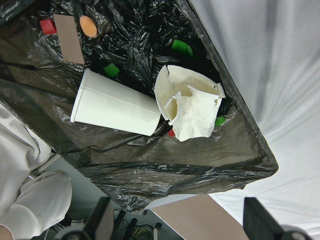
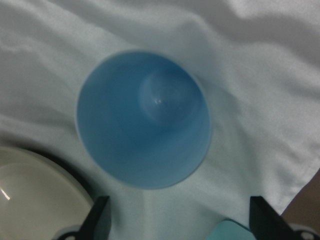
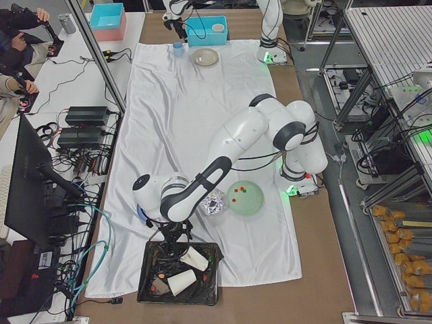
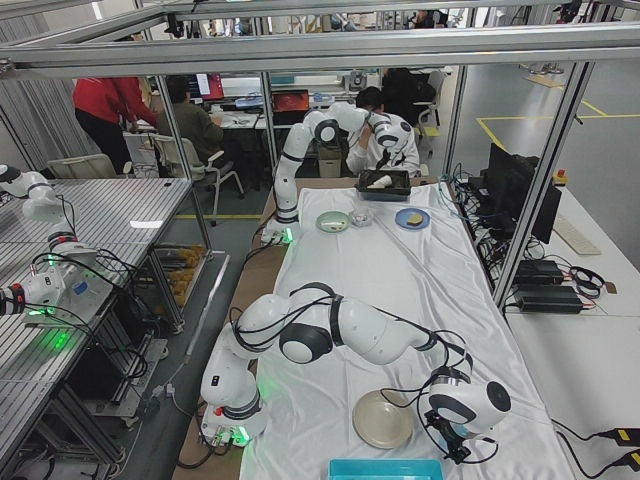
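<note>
My left gripper hangs open over a black bin (image 3: 210, 290) lined with plastic, holding a white paper cup (image 1: 115, 105), a torn cup with tissue (image 1: 190, 105), cardboard and small coloured pieces. My right gripper stands open above an upright blue cup (image 2: 142, 117), nothing between its fingers. Beside that cup lie a beige plate (image 2: 35, 195) and a turquoise bin (image 4: 385, 468).
Near the left arm are a green plate (image 3: 250, 199), a clear bowl (image 3: 214, 202) and a blue plate (image 4: 425, 220). The middle of the white cloth is clear.
</note>
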